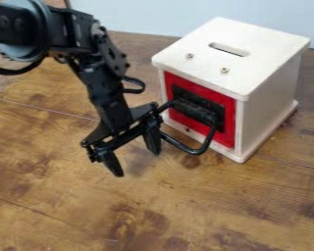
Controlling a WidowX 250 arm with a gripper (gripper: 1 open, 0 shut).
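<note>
My black gripper [133,154] hangs low over the wooden table, left of a white wooden box [265,88], with its two fingers apart and nothing seen between them. The box has a slot and two small knobs on top. Its front has a red panel [223,135] with a black fitting [196,106] on it. A black U-shaped handle sticks out from the front of the box toward my gripper and passes behind it.
The wooden table [146,216] is clear in the foreground and at the left. A pale wall stands behind the box, and a light edge runs along the right side.
</note>
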